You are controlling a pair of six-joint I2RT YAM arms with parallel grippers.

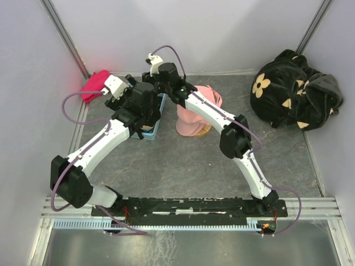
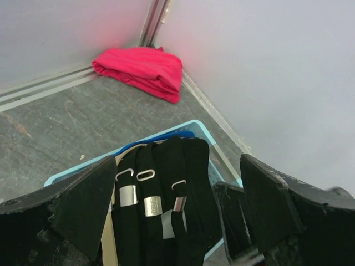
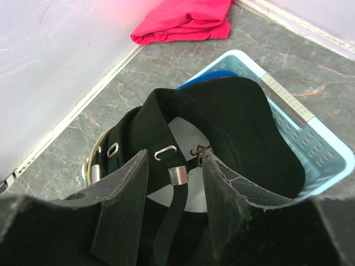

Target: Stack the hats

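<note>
The pink hat (image 1: 192,117) rests on a tan base in the middle, partly behind my right arm. Dark caps with metal buckles (image 2: 152,221) (image 3: 238,122) lie in a light blue basket (image 1: 150,134) at left of centre. My left gripper (image 1: 119,83) is over the basket, open, with the caps below between its fingers. My right gripper (image 1: 152,75) is also over the basket, close above a black cap strap, its fingers apart.
A red folded cloth (image 1: 94,83) (image 2: 138,69) lies in the back-left corner. A dark flowered pile (image 1: 294,88) fills the back right. The front floor is clear.
</note>
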